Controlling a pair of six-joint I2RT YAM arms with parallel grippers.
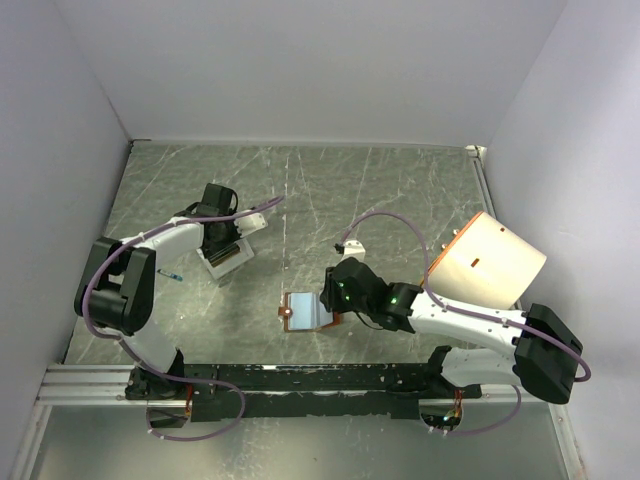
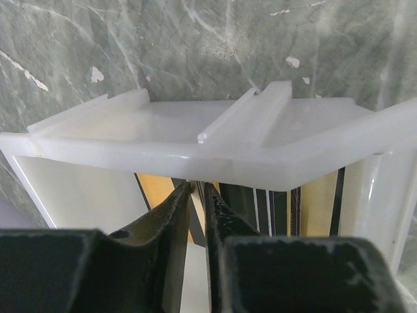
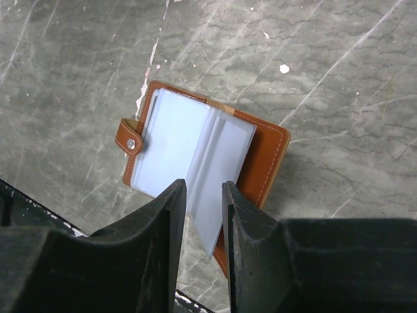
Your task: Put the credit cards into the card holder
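The open brown card holder [image 3: 265,156] with clear sleeves [image 3: 171,140] lies on the table, its snap tab [image 3: 128,137] on the left in the right wrist view. My right gripper is open over its near part, with a sleeve edge passing behind the gap; whether they touch is unclear. In the left wrist view, several credit cards [image 2: 280,210] stand on edge in a white rack [image 2: 137,148]. My left gripper reaches in among them, its fingertips close together with a narrow pale card edge visible between. Whether they grip it cannot be told.
A white board with an orange edge [image 1: 490,262] leans at the right wall. A small blue item [image 1: 170,275] lies left of the rack. The back middle of the table [image 1: 335,200] is clear.
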